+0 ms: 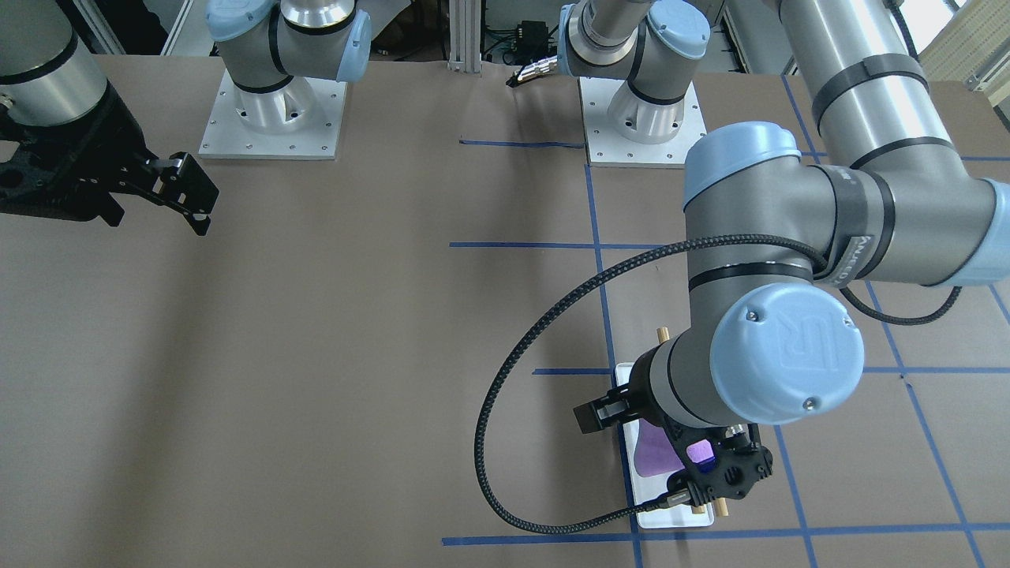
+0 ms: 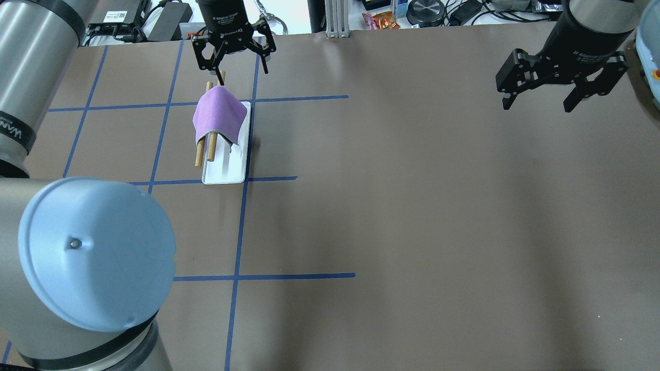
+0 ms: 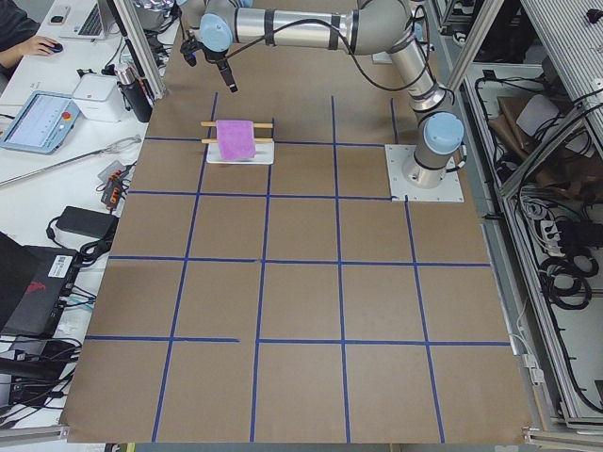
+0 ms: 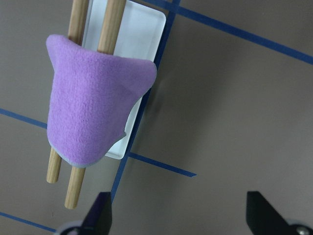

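A purple cloth (image 4: 93, 98) is draped over two wooden rods (image 4: 111, 27), which lie on a white tray (image 4: 137, 29) on the taped table, also seen from above. My gripper is over this tray; in the wrist view its two fingers stand wide apart at the bottom edge with nothing between them, the cloth ahead of them. In the front view my wrist hides much of the tray and cloth.
Another black gripper (image 2: 563, 93) hangs at the right of the top view, apart from the tray. Two arm bases (image 1: 274, 132) stand at the back in the front view. The tabletop around the tray is mostly clear.
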